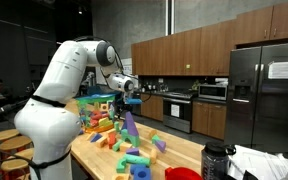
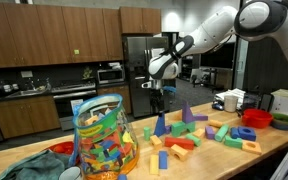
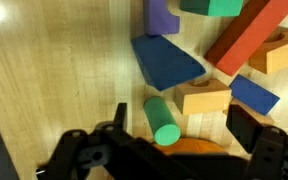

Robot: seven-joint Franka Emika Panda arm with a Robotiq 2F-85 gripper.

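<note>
My gripper is open above the wooden table, with its dark fingers (image 3: 106, 148) wide apart at the bottom of the wrist view. A green cylinder (image 3: 161, 120) lies below the gap, near the left finger. Just to its right is a tan arch-shaped block (image 3: 202, 97). Beyond these sits a blue wedge (image 3: 167, 62), touching or close to a purple block (image 3: 162, 18). Nothing is held. In exterior view 1 the white arm (image 1: 81, 70) reaches out over the blocks.
A red-orange bar (image 3: 249, 35), a blue block (image 3: 254, 95) and an orange piece (image 3: 194, 146) crowd the right side. Bare table (image 3: 54, 75) lies to the left. A clear bag of blocks (image 2: 106, 140) stands on the table.
</note>
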